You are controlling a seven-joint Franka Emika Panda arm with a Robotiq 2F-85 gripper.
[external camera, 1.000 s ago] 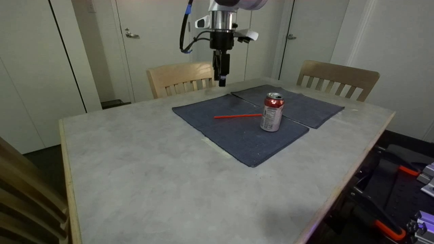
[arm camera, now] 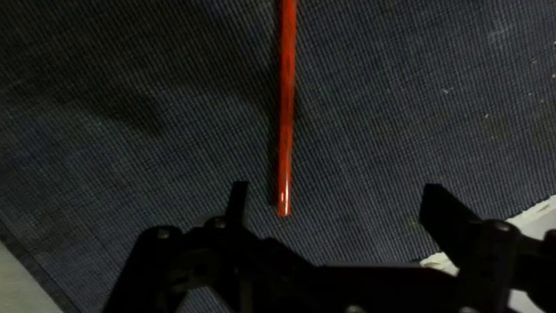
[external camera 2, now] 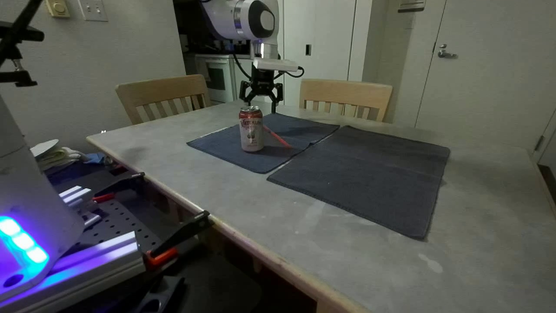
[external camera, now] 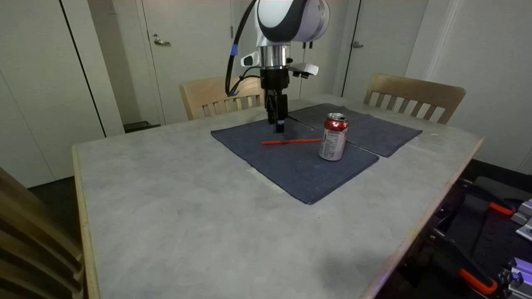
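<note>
A thin red straw-like stick (arm camera: 286,109) lies flat on a dark blue cloth mat (external camera: 304,174), one end between and just ahead of my fingers in the wrist view. My gripper is open above the mat, its fingers wide apart and empty; the stick is nearer the left finger (arm camera: 238,201). In exterior view 1 the gripper (external camera: 279,127) hangs by the stick (external camera: 286,142). A red and white soda can (external camera: 333,137) stands upright on the same mat, close to the stick's far end. In exterior view 2 the can (external camera 2: 251,129) hides part of the stick (external camera 2: 277,137).
A second dark mat (external camera 2: 365,172) lies beside the first, bare. Wooden chairs (external camera: 414,94) stand along the table's far side. Wide free room remains on the grey tabletop (external camera: 199,214). Clamps and metal rails (external camera 2: 99,261) sit beyond the table edge.
My gripper has come down toward the mat and slightly to the right in exterior view 1. The stick and the can have stayed in place.
</note>
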